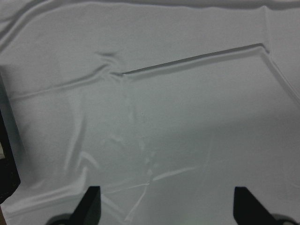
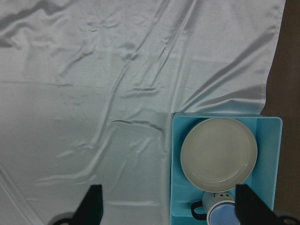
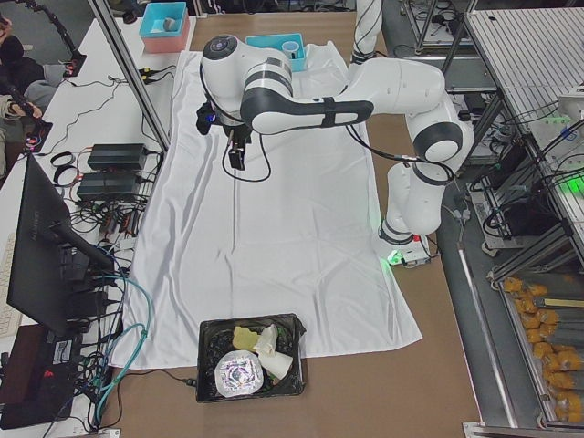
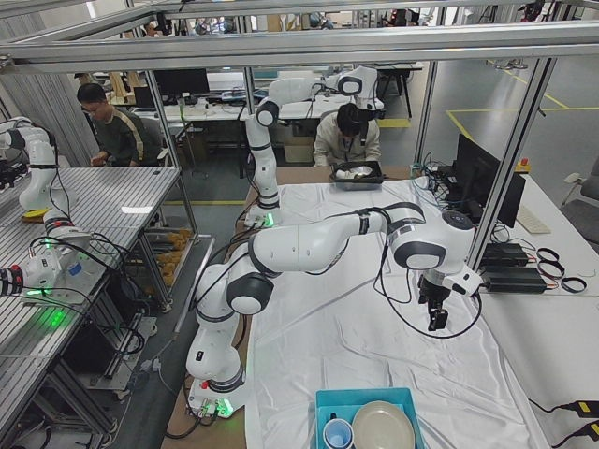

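A white cloth [image 3: 265, 237] covers the table between the arms. One gripper [image 3: 237, 146] hangs over it in the camera left view; the other arm's gripper [image 4: 440, 304] shows over the cloth in the camera right view. In the left wrist view, my left gripper stands open above bare cloth, a dark tray edge at far left. In the right wrist view, my right gripper is open; below it a blue bin [image 2: 272, 150] holds a plate [image 2: 219, 154] and a mug [image 2: 218, 211] with a dark handle.
A black tray [image 3: 292, 383] at one table end holds a foil-covered round item [image 3: 239, 372], a yellow piece and white items. A monitor [image 3: 41, 265], dark boxes and cables line the side. Metal frame posts stand around the table; the cloth's middle is clear.
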